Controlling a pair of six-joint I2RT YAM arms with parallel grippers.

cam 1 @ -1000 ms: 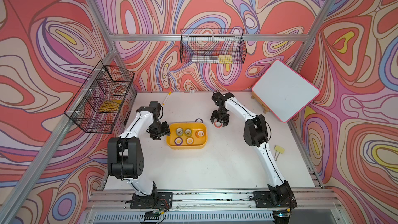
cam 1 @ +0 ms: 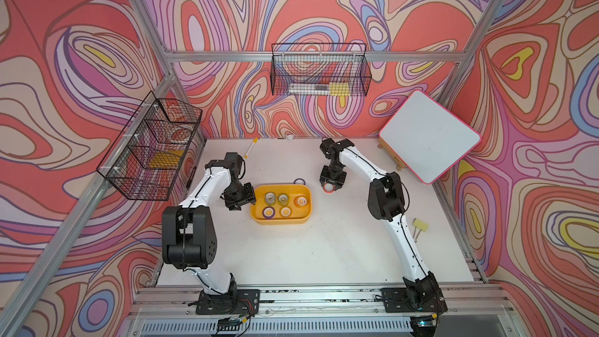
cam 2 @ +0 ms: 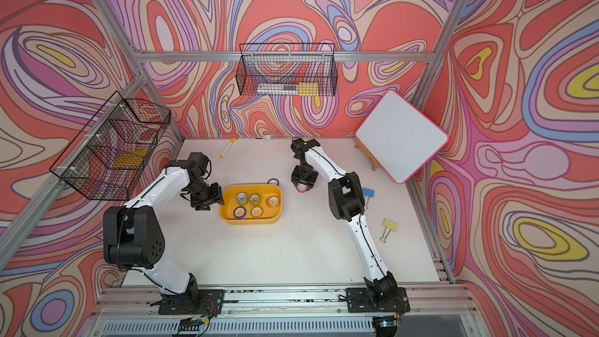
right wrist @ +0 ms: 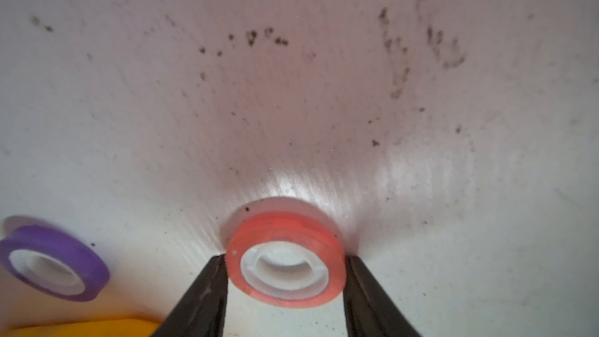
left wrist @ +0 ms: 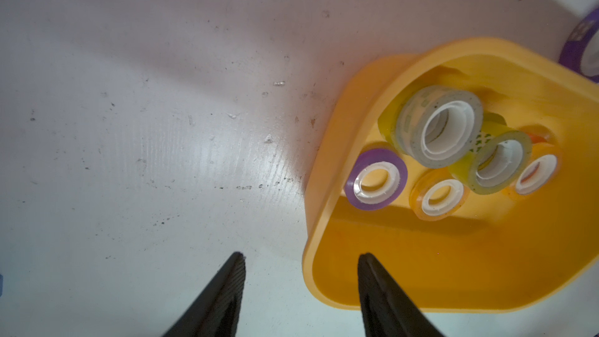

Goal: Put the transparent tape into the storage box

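The right wrist view has a red tape roll [right wrist: 285, 224] with a white core between the fingertips of my right gripper. Both fingers press against its sides, so the gripper is shut on it, low over the table. The orange storage box [left wrist: 330, 168] stands to its left. Inside are a clear tape roll [left wrist: 415, 124], a yellowish clear roll [left wrist: 514, 165], a purple roll [left wrist: 391, 193] and orange rolls [left wrist: 430, 212]. At the box's left edge, my left gripper is open and empty. Another purple roll [right wrist: 93, 268] lies outside, behind the box.
A white board [cam 1: 430, 134] leans at the back right. A yellow marker [cam 1: 251, 146] lies at the back left, and a yellow clip [cam 1: 421, 224] at the far right. The front of the table is bare.
My right gripper's fingers have closed in on the red roll, and it has shifted very slightly toward the front. The left arm and the box have stayed in place.
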